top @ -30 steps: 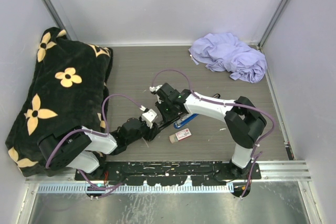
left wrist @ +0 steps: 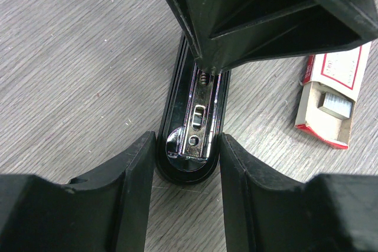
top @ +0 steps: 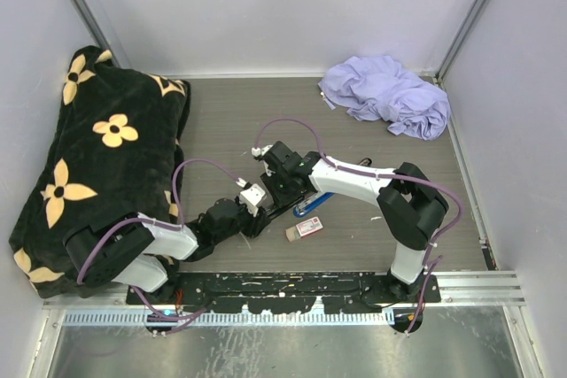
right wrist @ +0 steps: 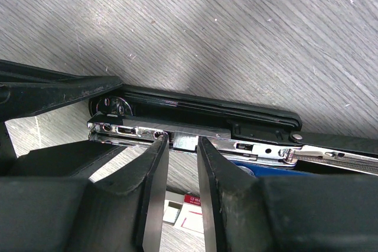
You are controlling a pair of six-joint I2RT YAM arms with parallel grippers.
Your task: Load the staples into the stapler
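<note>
The black stapler [right wrist: 224, 113] lies open on the table, its metal magazine exposed. My left gripper is around the stapler's end, fingertips at either side of it, part open. My right gripper is over the magazine, fingertips slightly apart, with a small silver piece, which looks like a staple strip, showing between or just beneath them; whether it is held I cannot tell. The staple box [left wrist: 331, 92] lies open beside the stapler, with staples inside, seen in the left wrist view.
A blue object [top: 312, 204] lies beside the stapler. A flowered dark cushion [top: 97, 165] fills the left side, a lavender cloth [top: 390, 99] the back right. The table's middle back is clear.
Both arms stand almost exactly where they were in the earlier top views; at most the right arm has shifted very slightly.
</note>
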